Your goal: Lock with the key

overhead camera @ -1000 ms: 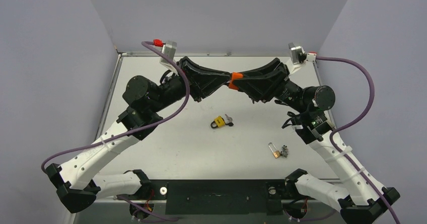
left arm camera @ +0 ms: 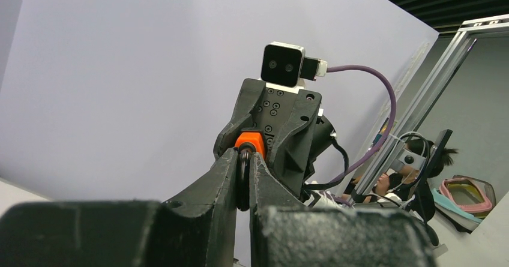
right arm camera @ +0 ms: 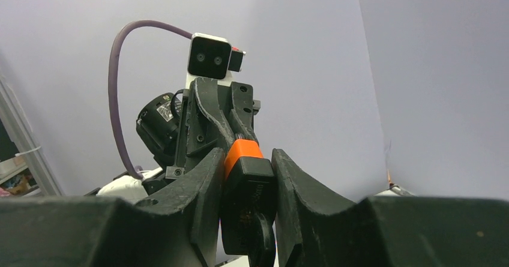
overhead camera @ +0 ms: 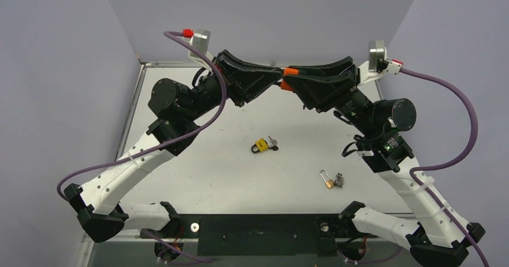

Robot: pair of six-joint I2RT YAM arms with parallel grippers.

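An orange and black padlock (right arm camera: 243, 152) is held up above the back of the table, where the two arms meet. My right gripper (overhead camera: 287, 83) is shut on its body; the black end (right arm camera: 249, 198) faces the right wrist camera, with a curved black part hanging below. My left gripper (overhead camera: 280, 75) is shut on a narrow, dark, rounded piece (left arm camera: 244, 165), seemingly the shackle, and its fingertips stand close to the orange body (left arm camera: 250, 140). No key can be clearly made out at the held padlock, and the keyhole is hidden.
Near the table's middle lies a yellow padlock (overhead camera: 260, 146) with a black shackle and a silver key (overhead camera: 272, 141) at its other end. Farther right, a brass padlock (overhead camera: 329, 183) lies beside small metal keys (overhead camera: 339, 180). Most of the white table (overhead camera: 198, 186) is bare.
Both grippers have moved together toward the back and slightly right, with the orange padlock between them. The right forearm has swung right. The padlocks on the table have not moved.
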